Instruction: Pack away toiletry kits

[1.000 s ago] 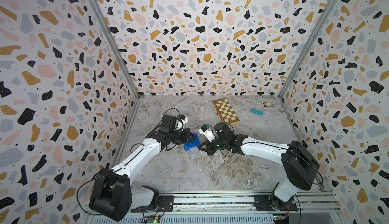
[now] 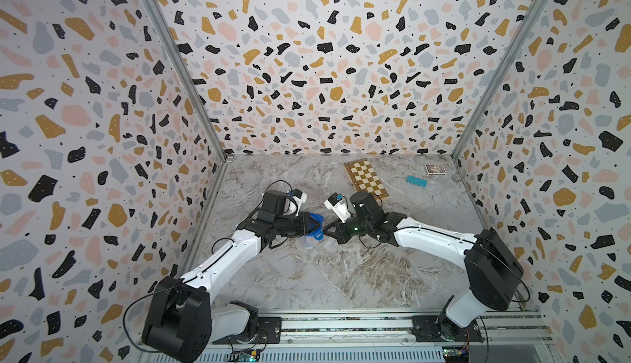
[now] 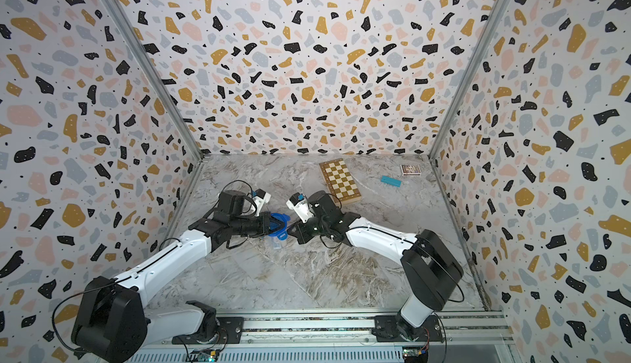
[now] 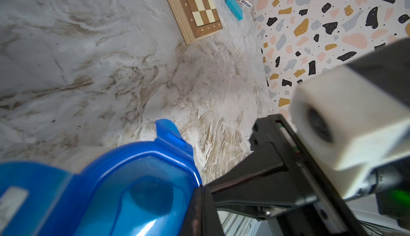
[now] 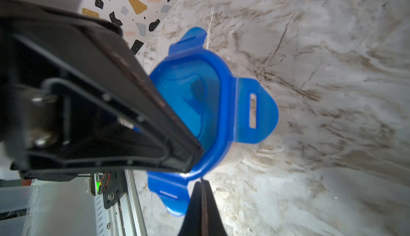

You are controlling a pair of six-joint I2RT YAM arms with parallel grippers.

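Note:
A clear-walled container with a blue lid [image 2: 316, 225] stands mid-table between my two arms. The lid's side flaps [image 5: 256, 110] stick outward on the three sides visible in the right wrist view; its remaining side is hidden behind the left gripper. My left gripper [image 3: 270, 225] is shut, its tip over the lid; contact is hard to judge. Shut as well, my right gripper has its fingertips just off the lid's rim, near a lower flap [image 5: 170, 197]. Nothing shows between either pair of fingers. The container's contents cannot be made out.
Behind the right arm lies a chessboard box [image 2: 366, 179]. Farther right are a blue block [image 2: 416, 181] and a card box [image 2: 435, 170]. The marble table [image 2: 309, 284] is bare in front of the container.
The lidded container has turned, so a flap that pointed toward the lower left now points to the lower right. The right gripper rose and moved toward the back; the left gripper shifted only a little.

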